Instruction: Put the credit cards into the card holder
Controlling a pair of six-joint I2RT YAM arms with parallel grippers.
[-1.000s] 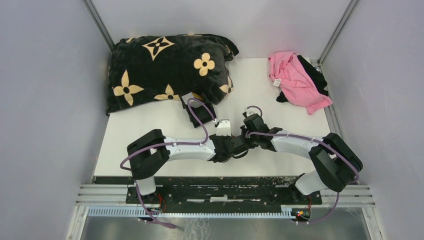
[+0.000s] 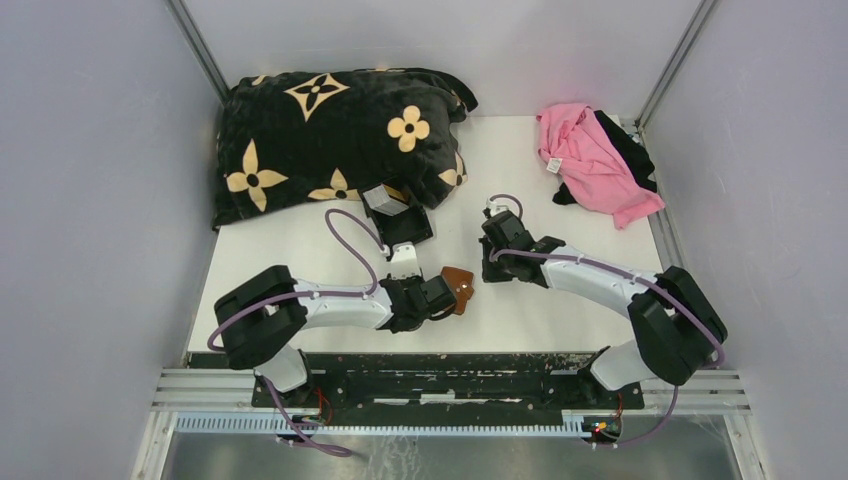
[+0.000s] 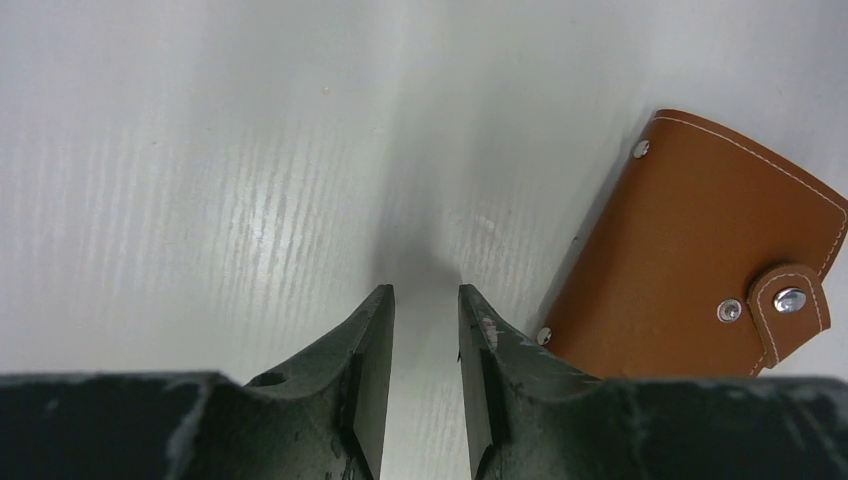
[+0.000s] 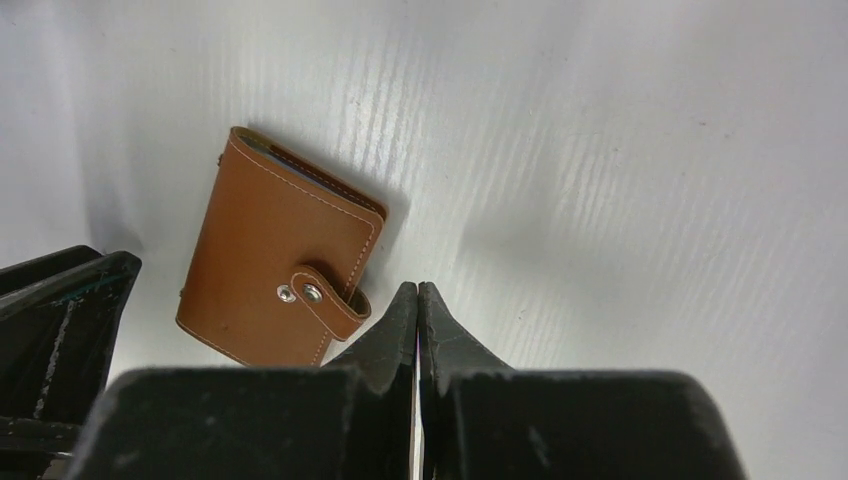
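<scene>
The brown leather card holder [image 2: 456, 287] lies on the table between the grippers, its snap strap facing up; in the right wrist view [image 4: 265, 240] something thin shows inside its edge. My left gripper is part open over bare table beside the holder [image 3: 690, 240], nothing between its fingers. My right gripper is shut, nothing showing between its fingertips, just off the holder's strap side. A black open box [image 2: 405, 226] with pale, card-like pieces [image 2: 385, 200] stands behind the left arm.
A black patterned cushion [image 2: 340, 140] fills the back left. Pink and black cloths [image 2: 595, 170] lie at the back right. White walls [image 2: 740, 200] bound the table; the table's right middle [image 2: 580, 220] is clear.
My left gripper has moved left, away from the holder, uncovering it in the top view. The right gripper has shifted slightly and now sits right of the holder.
</scene>
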